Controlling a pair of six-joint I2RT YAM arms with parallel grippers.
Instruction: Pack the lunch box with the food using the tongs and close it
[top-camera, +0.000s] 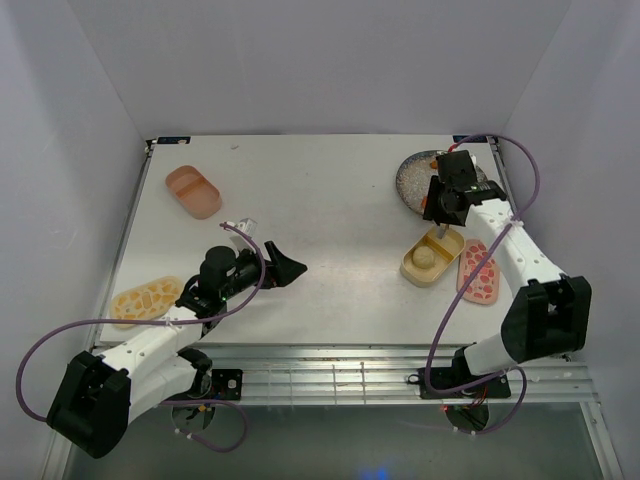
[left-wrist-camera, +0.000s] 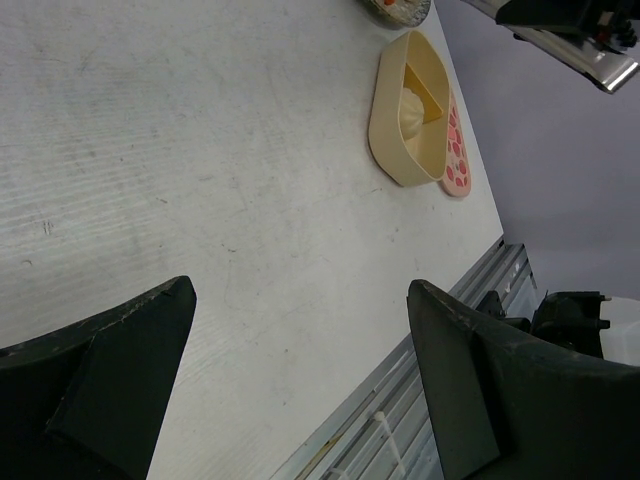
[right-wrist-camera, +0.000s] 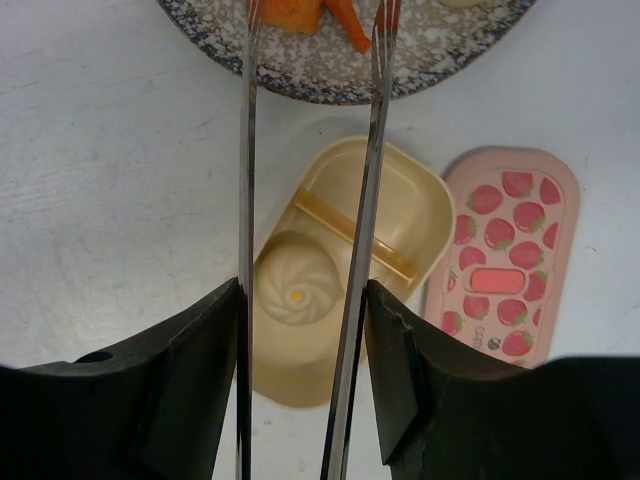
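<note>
A cream lunch box (top-camera: 432, 258) with a divider sits on the right of the table, holding a pale round swirled piece (right-wrist-camera: 296, 285). Behind it a speckled plate (right-wrist-camera: 440, 60) holds orange food pieces (right-wrist-camera: 298, 18) and other bits. A pink strawberry-patterned lid (right-wrist-camera: 500, 250) lies right of the box. My right gripper holds open metal tongs over the plate, their long tips around the orange pieces. My left gripper (top-camera: 285, 255) stands open over the left-middle table with nothing between its fingers.
A salmon tray (top-camera: 193, 192) lies at the back left and a yellow patterned lid (top-camera: 140, 300) at the front left. The middle of the table is clear. Walls border the back and sides.
</note>
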